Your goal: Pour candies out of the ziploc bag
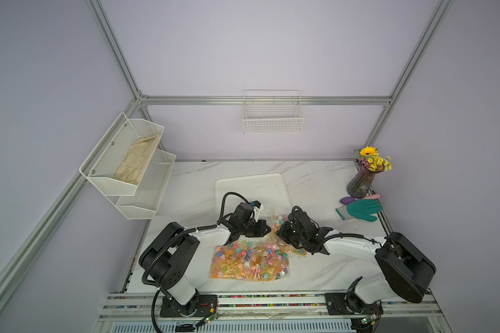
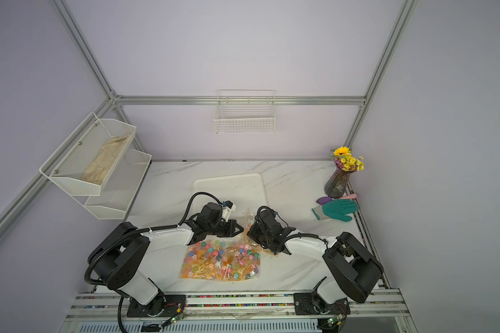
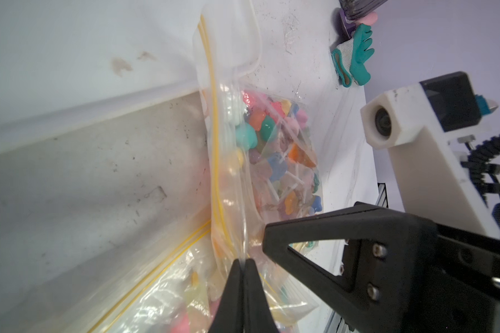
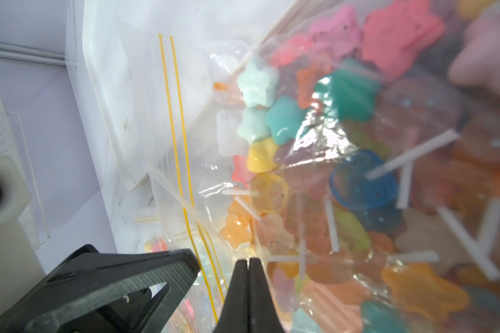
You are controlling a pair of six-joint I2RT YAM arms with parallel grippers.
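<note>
A clear ziploc bag (image 1: 249, 260) of colourful candies lies flat at the front middle. A second candy bag (image 3: 277, 166), with yellow zip lines, lies to its upper right, by the white tray (image 1: 250, 183). My left gripper is shut at that bag's zip edge; whether film is between its fingertips is unclear. From the right, my right gripper is shut against the same bag beside the zip strip; I cannot tell whether it pinches any film.
A vase of flowers (image 1: 361, 180) and a teal glove (image 1: 364, 209) are at the back right. Wire shelves (image 1: 111, 183) hang on the left wall. The back left of the table is clear.
</note>
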